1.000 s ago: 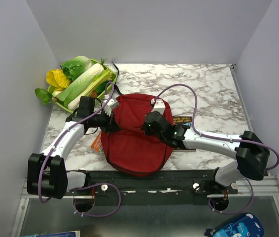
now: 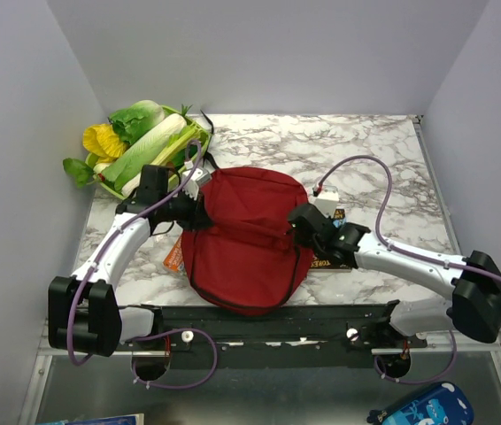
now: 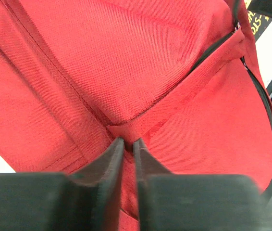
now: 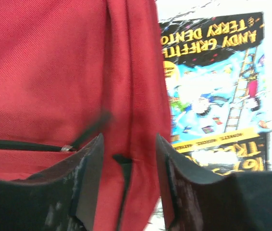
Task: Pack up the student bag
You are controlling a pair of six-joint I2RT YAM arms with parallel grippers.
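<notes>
A red bag (image 2: 246,279) lies in the middle of the marble table, a dark zip line across it. At its left side is my left gripper (image 2: 200,215). In the left wrist view its fingertips stand close together at the end of a cloth fold (image 3: 174,98), a bit of red fabric between them; whether they grip it cannot be told. My right gripper is open over the bag's right edge, its fingers apart. A blurred dark strip, maybe a zip pull (image 4: 95,127), shows just left of its fingers. The book (image 4: 217,86) lies beside the bag's right edge.
A green basket (image 2: 204,133) of vegetables stands at the back left. An orange item (image 2: 173,258) is partly under the bag's left side. The blue case (image 2: 427,407) lies below the front edge. Marble is clear at the back right.
My right gripper has moved right across the bag to its right edge. The left gripper has stayed almost in place, and the bag has hardly shifted.
</notes>
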